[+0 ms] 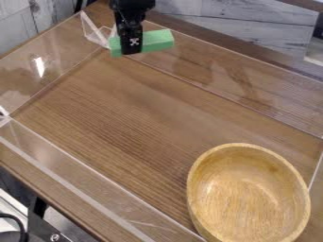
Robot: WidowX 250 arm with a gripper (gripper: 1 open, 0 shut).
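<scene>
My black gripper point(134, 40) hangs at the top centre-left of the camera view, shut on a green rectangular object point(157, 42), which sticks out to both sides of the fingers above the wooden table. A clear, crumpled-looking plastic piece shows just left of it; what it is, I cannot tell.
A large round wooden bowl point(247, 194) occupies the lower right of the table. The middle of the table is clear. Marble-look panels line the back, and transparent edging runs along the left side.
</scene>
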